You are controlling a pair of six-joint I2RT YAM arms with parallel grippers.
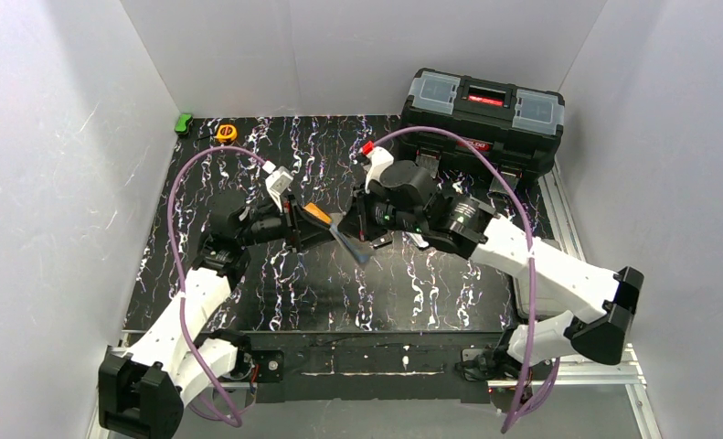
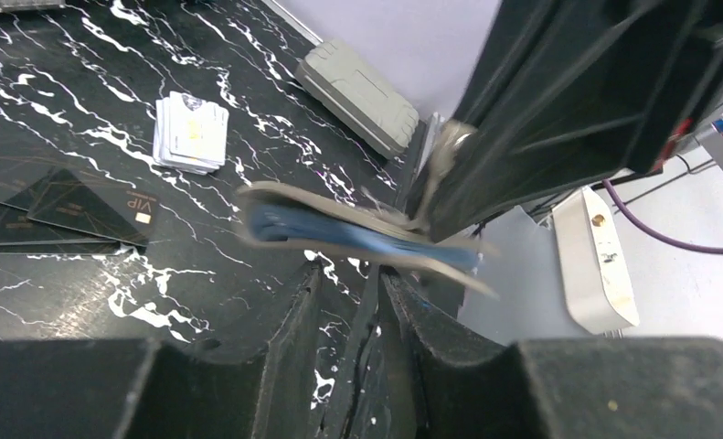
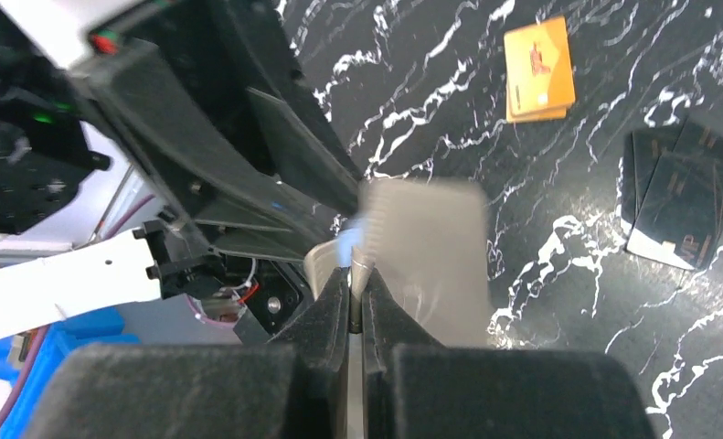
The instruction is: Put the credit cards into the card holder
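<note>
Near the middle, my right gripper is shut on the blurred, grey card holder (image 3: 430, 256), which has a blue inside (image 2: 330, 229). My left gripper (image 1: 321, 233) is beside it; in the left wrist view its two fingers stand close below the holder, slightly apart, with nothing visible between them. On the table lie orange cards (image 3: 538, 69), black cards (image 2: 83, 210) and a stack of white cards (image 2: 189, 133).
A black toolbox (image 1: 481, 119) fills the back right. A tape measure (image 1: 226, 133) and a green item (image 1: 184, 124) sit at the back left. A grey case (image 2: 356, 91) lies at the right edge. The front table is clear.
</note>
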